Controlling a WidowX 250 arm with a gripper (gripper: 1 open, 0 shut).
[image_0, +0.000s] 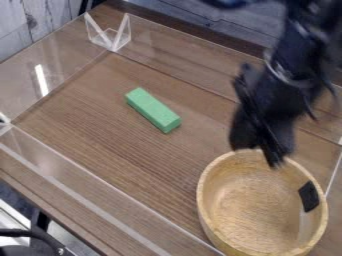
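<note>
My dark gripper hangs at the right of the camera view, over the back edge of a round pale wooden bowl; it is blurred, and its fingers look shut with nothing visible between them. A green block lies alone on the wooden table, left of the gripper. The bowl has a dark patch on its right rim, and part of its back is behind the blurred gripper.
A clear plastic bracket stands at the back left. The left and middle of the table are open. The table's edge runs along the lower left, with dark cables beyond it.
</note>
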